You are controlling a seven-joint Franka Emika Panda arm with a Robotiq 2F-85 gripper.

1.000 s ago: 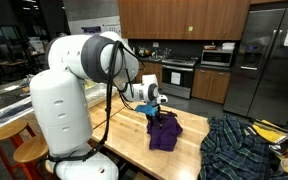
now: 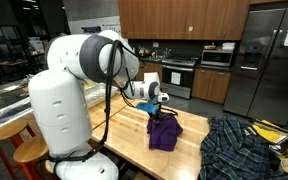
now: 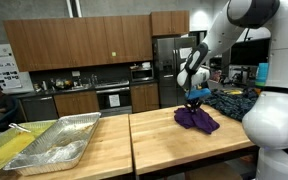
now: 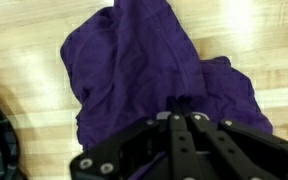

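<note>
A dark purple cloth (image 2: 164, 134) lies crumpled on the light wooden table, and in the wrist view the cloth (image 4: 134, 65) fills the middle with long folds. My gripper (image 2: 155, 117) points down at the cloth, low over its far part in exterior view 1. In the wrist view the gripper has its fingertips together over the fabric. It is shut; whether a thin fold is pinched between the tips cannot be made out. The cloth's near part is hidden under the gripper body there. In exterior view 2 the cloth (image 3: 196, 118) sits beneath the wrist.
A dark plaid cloth (image 2: 234, 148) is heaped on the table's right side. Large foil trays (image 3: 59, 143) stand at the left in exterior view 2. Bare wooden tabletop (image 3: 164, 140) shows between the trays and the purple cloth. Stools (image 2: 29, 148) stand beside the table.
</note>
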